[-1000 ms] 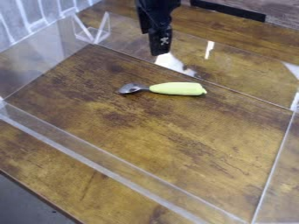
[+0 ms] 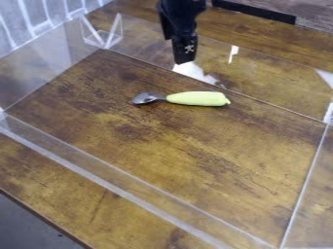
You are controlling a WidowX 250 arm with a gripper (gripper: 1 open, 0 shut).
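Observation:
A spoon with a metal bowl and a pale green handle (image 2: pixel 197 98) lies flat on the wooden surface inside a clear-walled enclosure, its bowl pointing left. My black gripper (image 2: pixel 185 56) hangs at the top centre, above and behind the spoon and apart from it. Its fingertips are hard to make out against the clear wall and the pale shape behind them.
Clear acrylic walls (image 2: pixel 130 176) surround the wooden floor (image 2: pixel 169 165) on the sides in view. Most of that floor around the spoon is bare. A white slatted object (image 2: pixel 33 19) stands beyond the table at the top left.
My gripper has shifted slightly to the right over the last second. The spoon has not moved.

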